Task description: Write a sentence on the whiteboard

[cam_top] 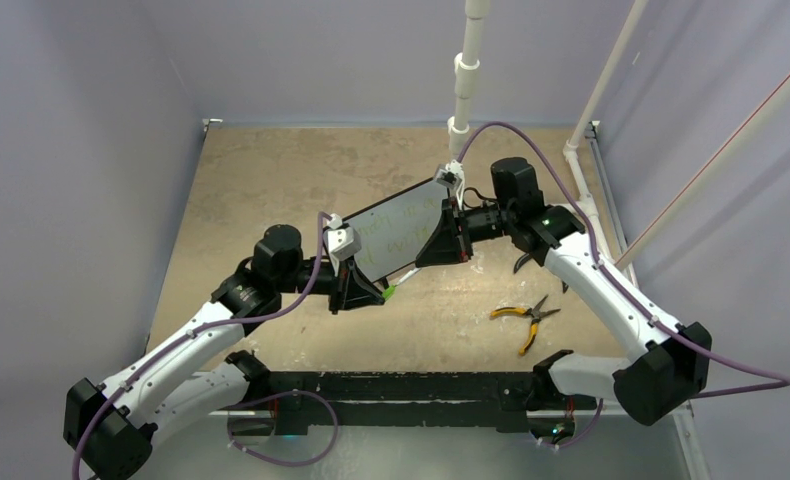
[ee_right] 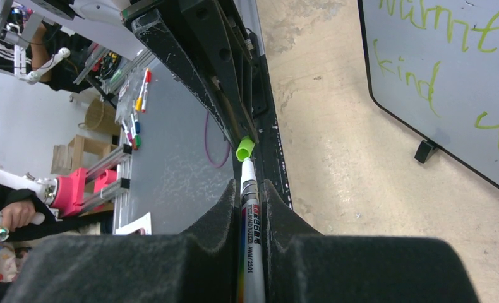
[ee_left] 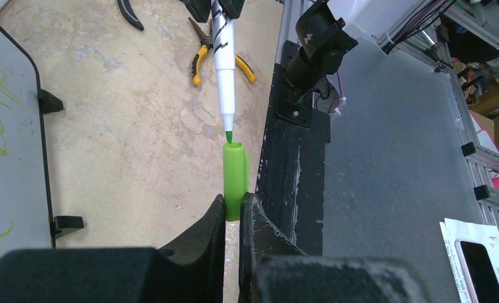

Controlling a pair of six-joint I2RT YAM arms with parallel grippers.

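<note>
My left gripper is shut on a bright green marker cap [ee_left: 236, 177], its open end facing the marker. A white marker [ee_right: 251, 233] sits lengthwise in my right gripper, which is shut on its barrel. In the left wrist view the marker's green tip [ee_left: 228, 136] is right at the cap's mouth, roughly in line with it; whether it has entered is hard to tell. Behind the grippers stands the whiteboard [cam_top: 396, 228], bearing several lines of yellow-green handwriting, partly hidden by the right arm.
Yellow-handled pliers [cam_top: 527, 320] lie on the table at the right, with a second dark-handled tool [cam_top: 522, 262] behind them. A white pipe [cam_top: 464, 85] rises behind the board. The table's left and front middle are bare.
</note>
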